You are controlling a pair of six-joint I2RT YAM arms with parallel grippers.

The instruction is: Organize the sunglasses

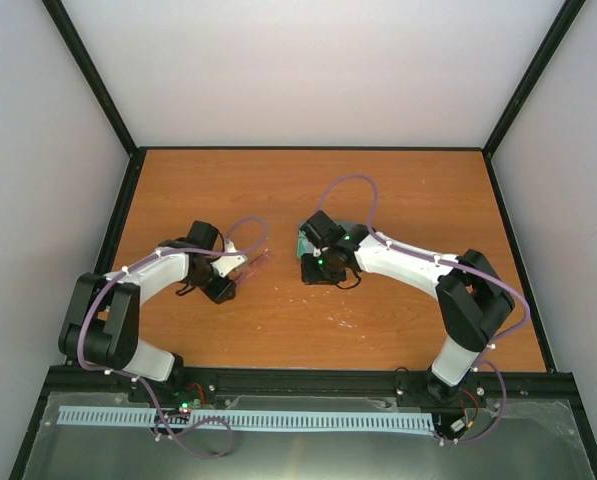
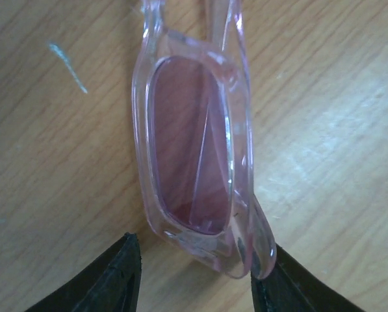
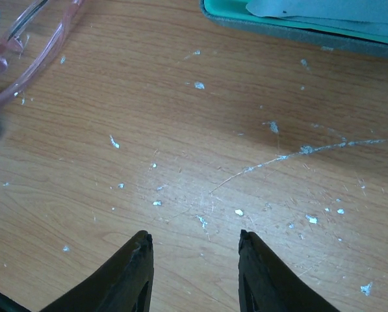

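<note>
Pink transparent sunglasses (image 2: 187, 143) fill the left wrist view, their near end between the open fingers of my left gripper; in the top view they (image 1: 255, 268) lie left of centre beside that arm. My right gripper is open over bare wood, with the sunglasses (image 3: 44, 55) at the upper left of its view. A teal case (image 3: 226, 14) with grey-blue cloth sits above it at the upper right, partly hidden by the right arm in the top view.
The wooden table (image 1: 388, 320) is clear toward the front and back. Walls and dark frame edges surround it, and purple cables loop over both arms.
</note>
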